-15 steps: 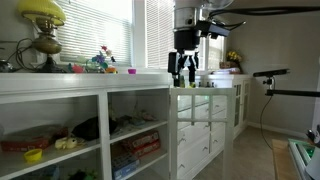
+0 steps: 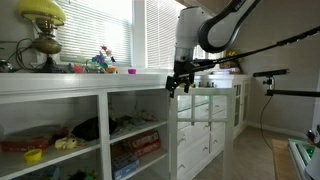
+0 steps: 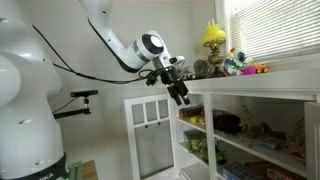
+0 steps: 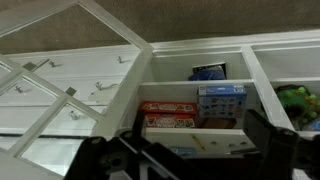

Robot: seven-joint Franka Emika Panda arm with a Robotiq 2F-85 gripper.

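My gripper (image 2: 176, 88) is open in front of the white shelf cabinet (image 2: 103, 125), near the top of an open framed door (image 2: 228, 130). Nothing shows between its fingers. From the other side, the gripper (image 3: 179, 92) appears just in front of the cabinet, below the level of its top. The wrist view has dark fingers (image 4: 262, 130) along the lower edge, apart from each other. Beyond them lie red boxes (image 4: 168, 108) and a blue box (image 4: 221, 98) on the shelves, clear of the gripper.
A brass lamp (image 2: 46, 42) and colourful ornaments (image 2: 103, 60) stand on the cabinet top. Inside are a yellow bowl (image 2: 33, 156), a dark item (image 2: 90, 129) and several boxes. The open door (image 3: 150, 135) juts into the room. White drawers (image 2: 192, 152) lie beyond it.
The arm has come down, bringing my gripper lower and slightly to the left in exterior view 1. The door and shelf contents look unchanged.
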